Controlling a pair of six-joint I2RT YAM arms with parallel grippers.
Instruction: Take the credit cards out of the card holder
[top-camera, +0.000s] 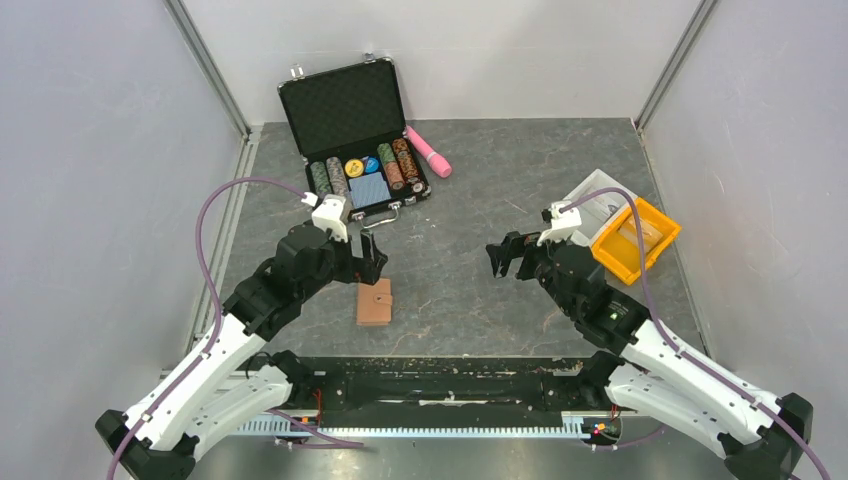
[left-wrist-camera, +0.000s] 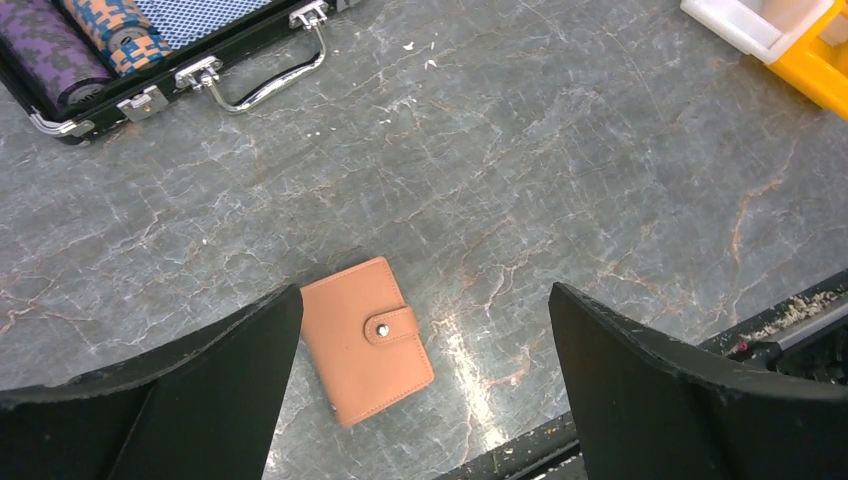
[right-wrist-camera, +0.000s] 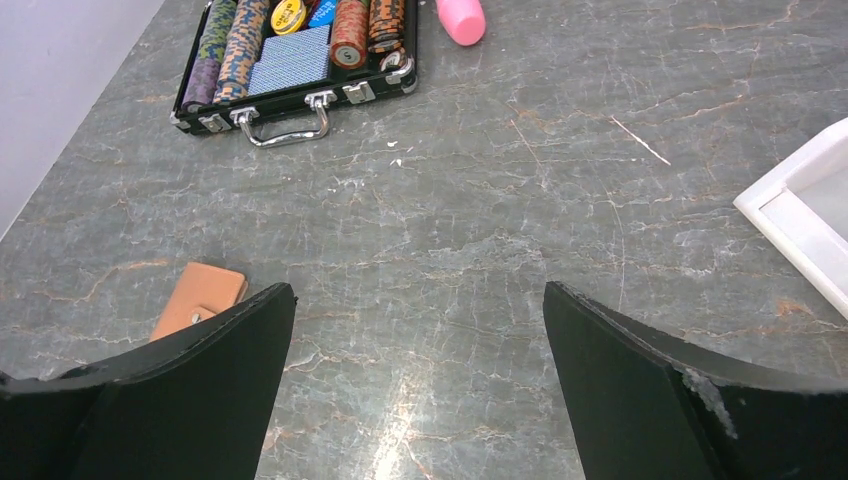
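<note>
A tan card holder (top-camera: 374, 303) lies flat on the grey table at the front left, its snap strap fastened. In the left wrist view the holder (left-wrist-camera: 360, 350) shows below and between the fingers, nearer the left one, with no cards visible. My left gripper (top-camera: 371, 253) hangs open above and just behind it, touching nothing. Farther right, my right gripper (top-camera: 503, 261) is open and empty over bare table. From the right wrist view the card holder (right-wrist-camera: 196, 298) appears at lower left, partly covered by a finger (right-wrist-camera: 190, 385).
An open black case (top-camera: 352, 140) of poker chips stands at the back left, a pink bottle (top-camera: 430, 152) beside it. White and yellow trays (top-camera: 640, 270) sit at the right, behind the right arm. The table's middle is clear.
</note>
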